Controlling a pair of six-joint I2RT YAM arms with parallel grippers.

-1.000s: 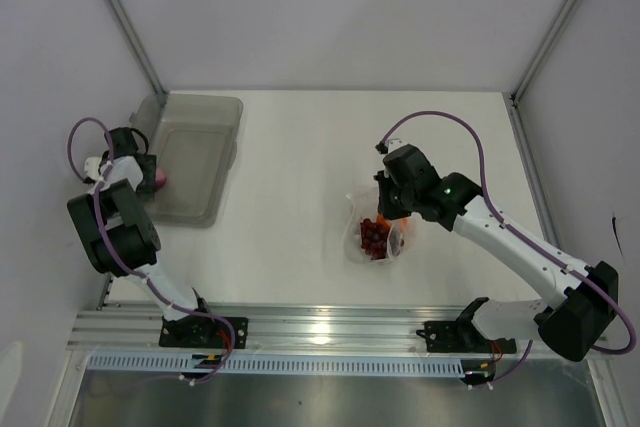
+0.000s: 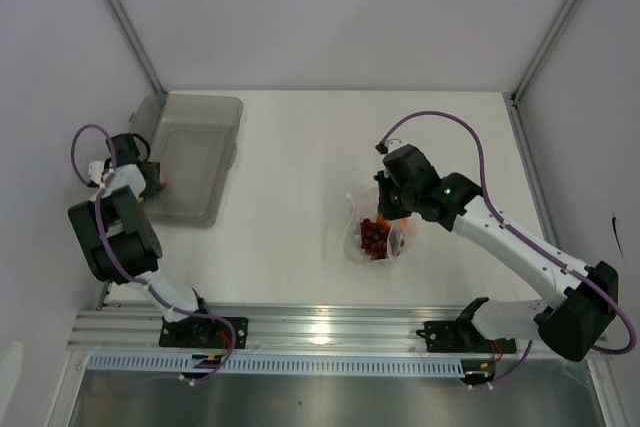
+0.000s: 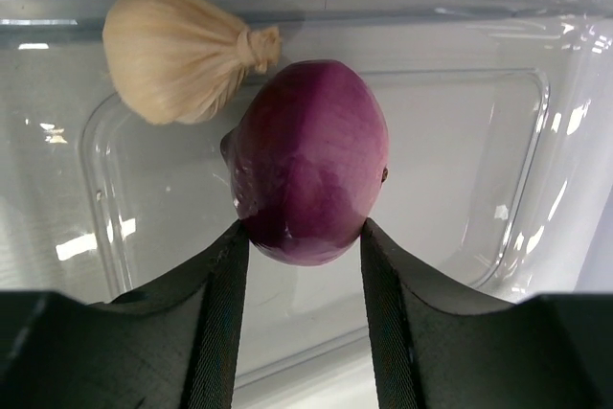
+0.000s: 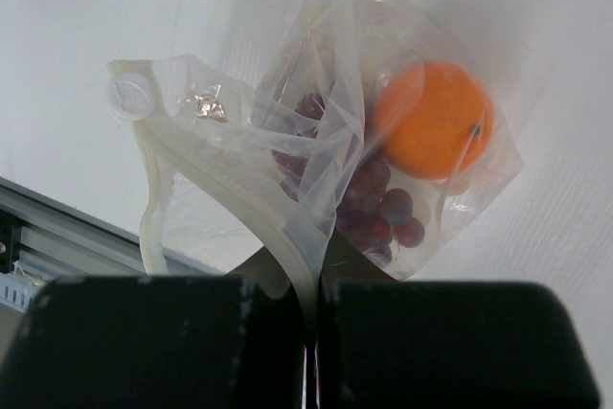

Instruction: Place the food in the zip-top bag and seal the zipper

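In the bin (image 2: 200, 147) at the left, a purple onion (image 3: 308, 155) sits between the fingertips of my left gripper, with a pale garlic bulb (image 3: 168, 50) beside it. The zip bag (image 4: 450, 217) stands on the right half of the table, holding an orange (image 4: 431, 122) and red grapes (image 4: 369, 198). My right gripper is shut on the bag's zipper edge, and the bag's mouth strip runs up from between its fingers.
The middle of the white table (image 2: 290, 197) between bin and bag is clear. Metal rails and walls border the table.
My left arm has shifted slightly at the bin, its wrist a little lower and to the right in the top view. The right arm and bag look unchanged.
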